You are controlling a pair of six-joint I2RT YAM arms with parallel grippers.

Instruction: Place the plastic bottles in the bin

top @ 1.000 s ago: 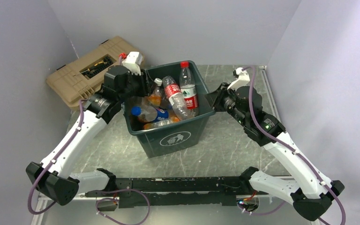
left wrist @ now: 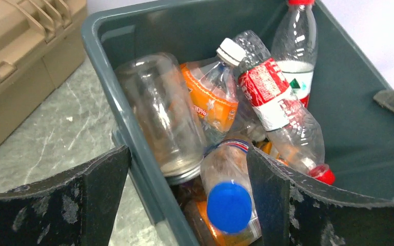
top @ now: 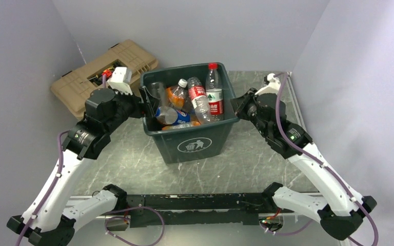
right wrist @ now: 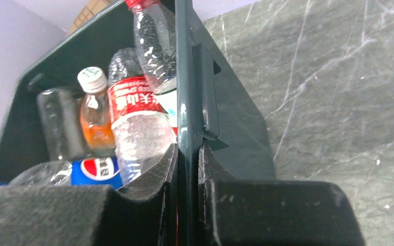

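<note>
The green bin (top: pixel 184 146) holds several plastic bottles: a red-capped one (top: pixel 214 92), a red-label one (right wrist: pixel 133 102), an orange one (left wrist: pixel 210 105), a blue-capped one (left wrist: pixel 228 205) and a clear cylinder (left wrist: pixel 156 113). My left gripper is part open at the bin's left rim, its fingers either side of that rim and the blue-capped bottle. My right gripper is shut on the bin's right rim.
A tan case (top: pixel 84 87) lies at the back left. Grey walls enclose the back and sides. The marble surface (top: pixel 256 164) is clear in front of and right of the bin.
Compared with a second ago, the bin has shifted right and back. My left gripper pulled back leftward and is now lower at the left rim. My right gripper stays at the right rim.
</note>
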